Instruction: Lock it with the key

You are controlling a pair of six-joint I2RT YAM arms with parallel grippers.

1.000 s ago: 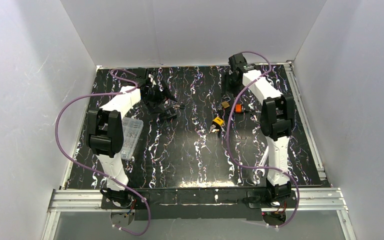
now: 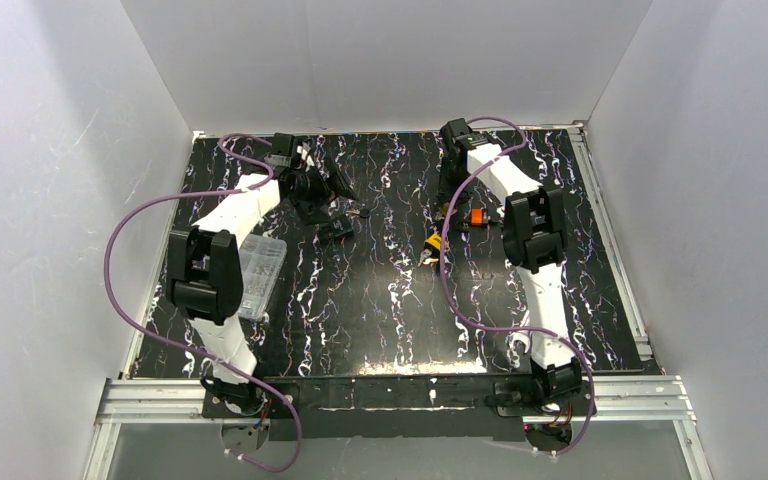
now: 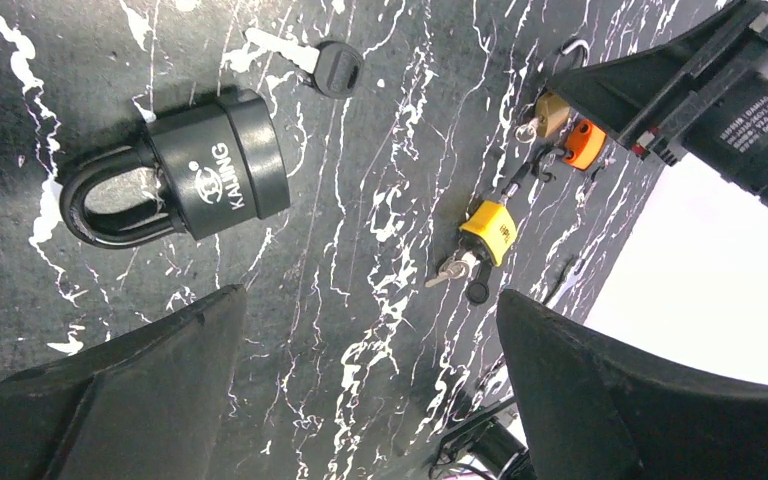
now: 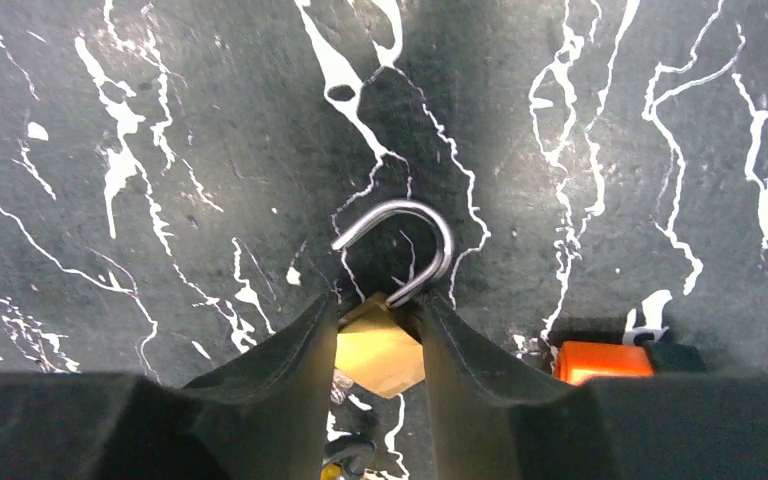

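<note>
A black KAIJING padlock lies on the table below my open left gripper, with a black-headed key just above it in the left wrist view. My right gripper is down over a small brass padlock with its shackle swung open, the fingers at either side of the body; whether they grip it is unclear. A yellow padlock with keys and an orange padlock lie nearby.
A clear plastic box stands at the left of the table. The middle and front of the table are mostly clear. Walls surround the back and sides.
My right arm has shifted left and its gripper is now over the brass padlock. The left arm has moved very slightly.
</note>
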